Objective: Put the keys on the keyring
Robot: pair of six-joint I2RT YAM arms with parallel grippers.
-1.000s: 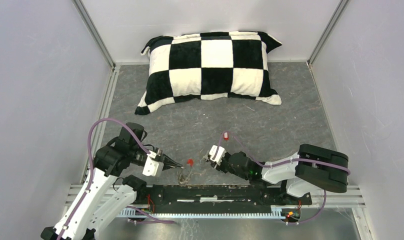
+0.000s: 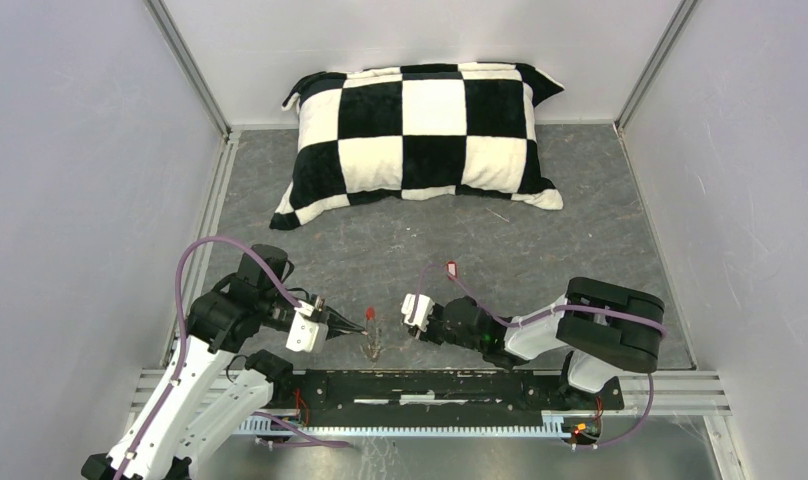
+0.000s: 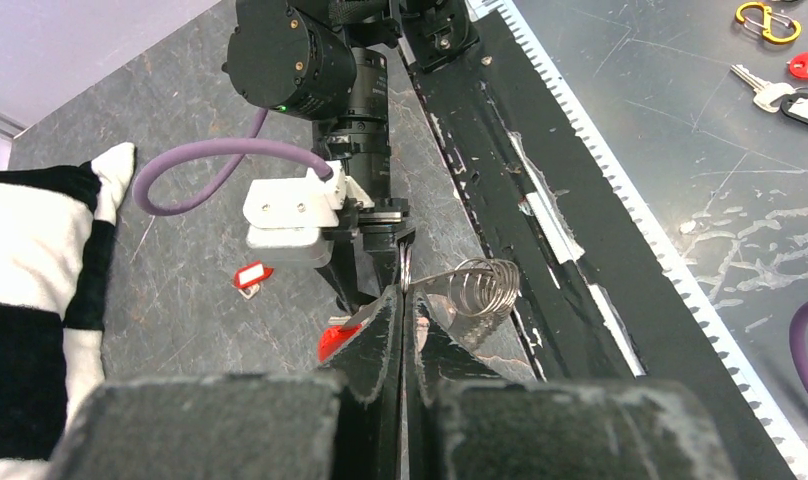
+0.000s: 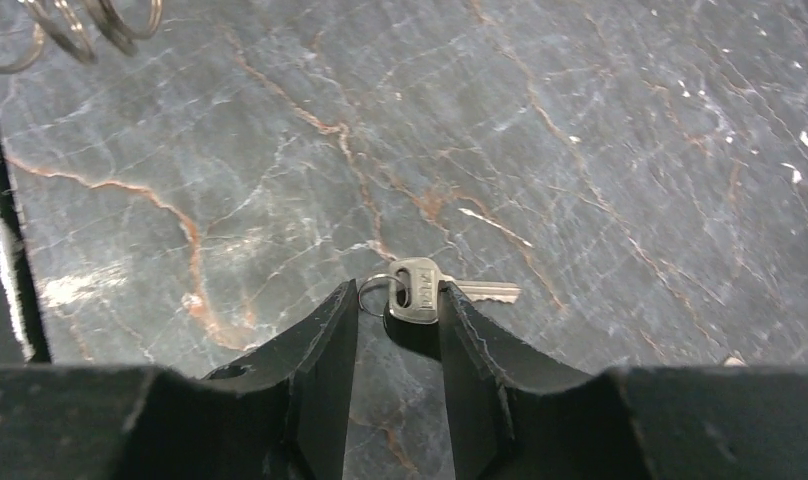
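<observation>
My left gripper (image 2: 362, 330) is shut; in the left wrist view its fingertips (image 3: 390, 300) meet by a dangling wire coil (image 3: 480, 292) with a red tag (image 3: 335, 340) below. In the right wrist view a silver key (image 4: 415, 285) with a small ring (image 4: 370, 295) and a black piece (image 4: 405, 335) sits at the fingertips of my right gripper, which is part open; I cannot tell whether they touch it. The wire coil also shows at upper left there.
A red-tagged key (image 2: 451, 270) lies on the grey floor beyond the right gripper. A checkered pillow (image 2: 434, 150) lies at the back. More keys (image 3: 765, 92) and a carabiner (image 3: 768, 22) lie outside the front rail.
The right arm has shifted and turned, its gripper moving slightly left. The red tag between the grippers has swung left. The left arm is nearly still.
</observation>
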